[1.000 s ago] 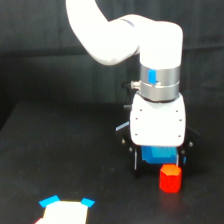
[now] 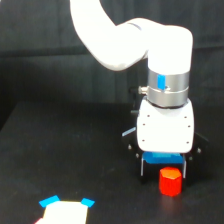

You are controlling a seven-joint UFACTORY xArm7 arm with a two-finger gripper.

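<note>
My gripper (image 2: 162, 170) points downward at the right of the camera view, below the white arm. Its thin fingertips show to the left and right of a blue object (image 2: 160, 158), which is partly covered by the white gripper body. Whether the fingers touch the blue object or only stand around it, I cannot tell. An orange-red, many-sided piece (image 2: 171, 181) lies just in front of the blue object, close to the right fingertip.
At the bottom left edge, a pale block (image 2: 65, 213) with blue corner pieces (image 2: 88, 202) and a bit of red is cut off by the frame. The dark surface between it and my gripper is clear. A dark curtain (image 2: 60, 70) hangs behind.
My arm and gripper have shifted slightly right and down, and less of the blue object shows beneath the gripper body. The orange-red piece appears almost unmoved; the pale block is unchanged.
</note>
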